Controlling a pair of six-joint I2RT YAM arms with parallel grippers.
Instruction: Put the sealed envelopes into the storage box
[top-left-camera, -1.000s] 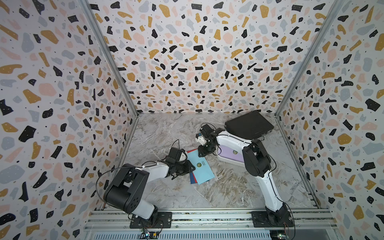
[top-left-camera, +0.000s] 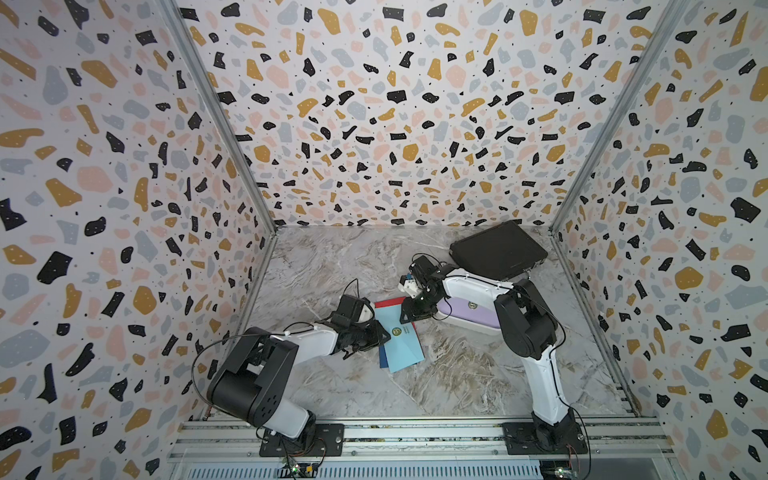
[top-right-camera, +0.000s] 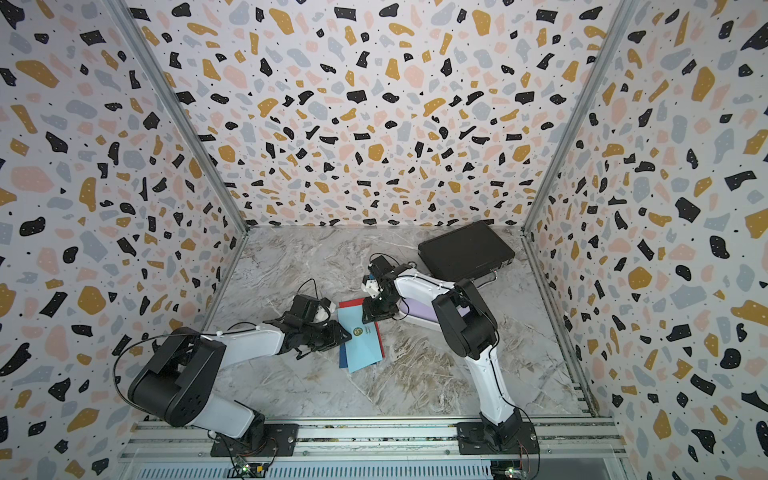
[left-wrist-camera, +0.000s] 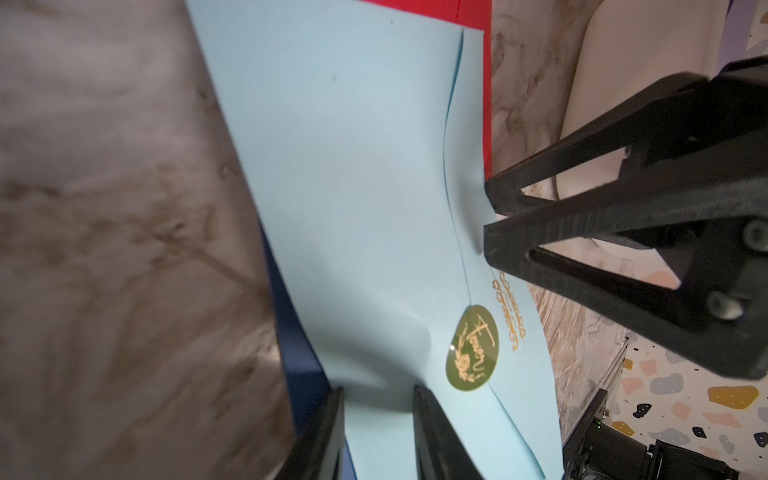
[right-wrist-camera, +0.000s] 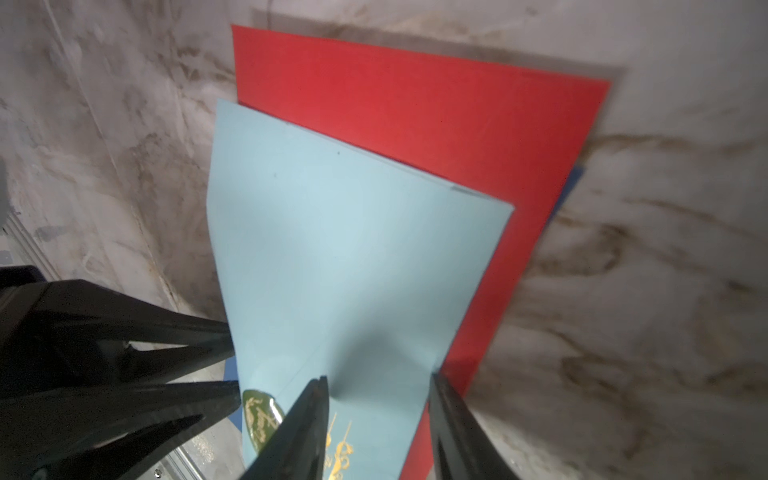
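Observation:
A stack of envelopes lies on the marble table: the light blue envelope (top-left-camera: 402, 345) on top, the red envelope (right-wrist-camera: 432, 104) under it and a navy envelope (left-wrist-camera: 292, 352) lowest. In the right wrist view the red one sticks out past the light blue top edge. My left gripper is shut on the light blue envelope at its left edge. At the opposite edge my right gripper stands part open, its fingers either side of the light blue and red edges. The white storage box (top-left-camera: 480, 327) is partly behind the right arm.
A lavender envelope (top-left-camera: 484, 315) with a gold seal lies in the storage box. Behind it rests a large black lid or case (top-left-camera: 497, 252). The table's left rear and front right are bare.
My right gripper has shifted slightly right and toward the front. The light blue envelope has turned a little, its lower end moving left, with more red showing above. The left gripper has stayed put.

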